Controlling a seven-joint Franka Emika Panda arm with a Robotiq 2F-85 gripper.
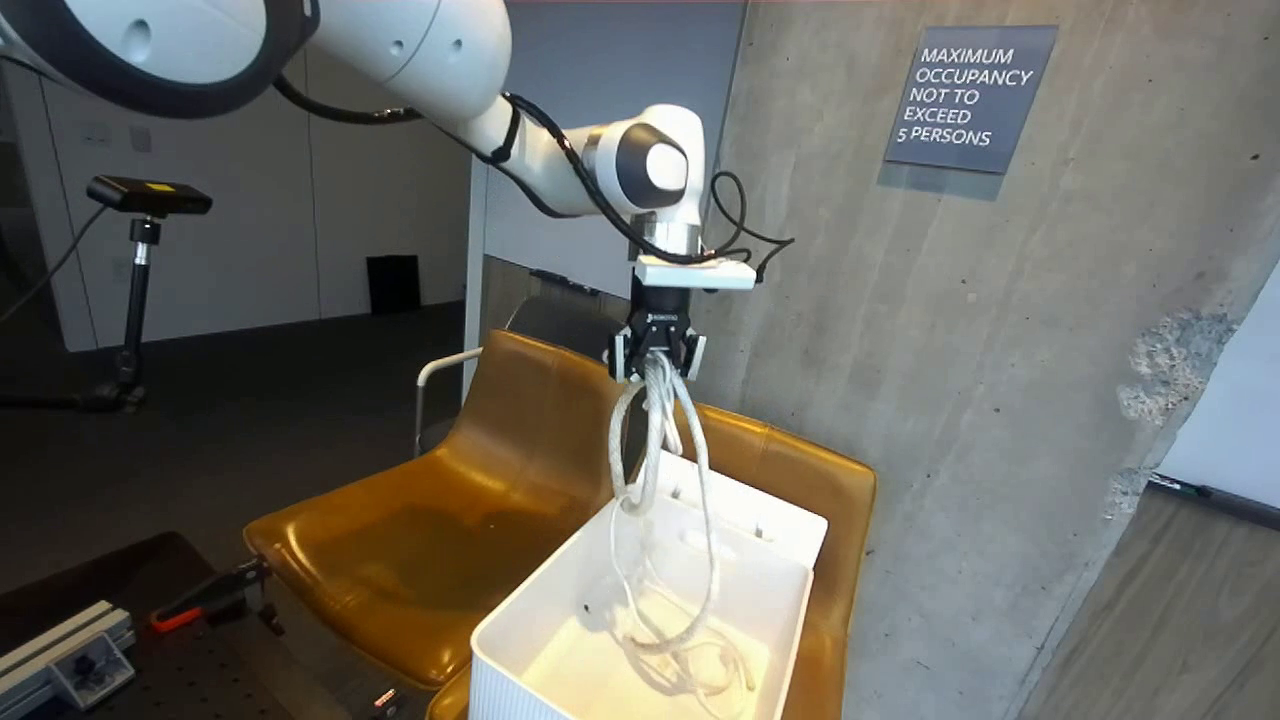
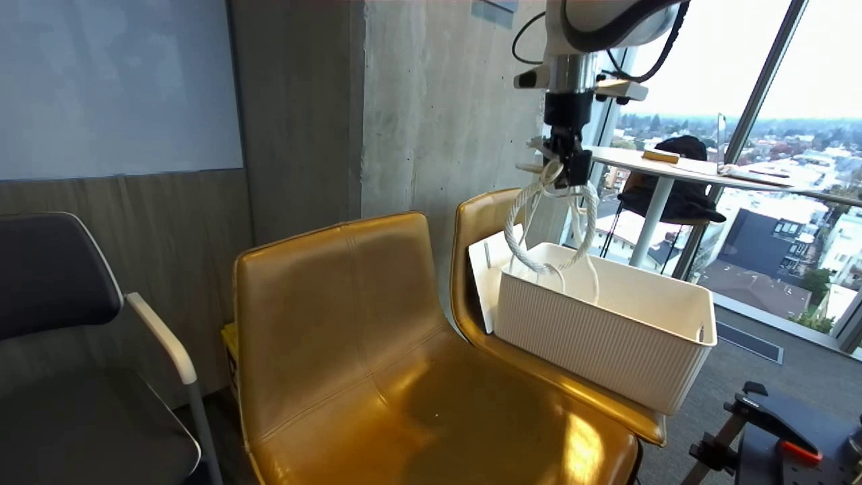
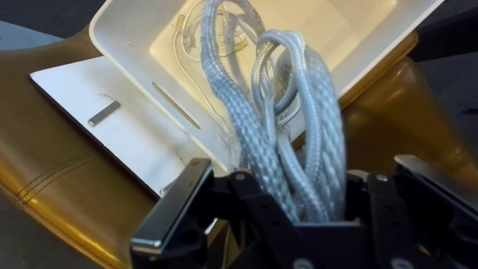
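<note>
A bundle of white braided rope (image 1: 653, 434) hangs in loops from my gripper (image 1: 657, 362), which is shut on it above the white bin. In the wrist view the rope (image 3: 239, 112) runs out from among the black gripper links and hides where it is gripped. The lowest loops reach down into the bin (image 2: 594, 339), as exterior view 2 shows too. Further thin cord (image 3: 190, 78) and clear scraps lie on the bin floor; whether that cord joins the hanging bundle cannot be told.
The bin stands on a brown leather chair, with a white panel (image 3: 112, 107) leaning at its end. A second brown chair (image 2: 347, 323) is beside it, empty. The concrete wall (image 1: 960, 420) rises behind. A dark table with a clamp (image 1: 210, 594) is at front left.
</note>
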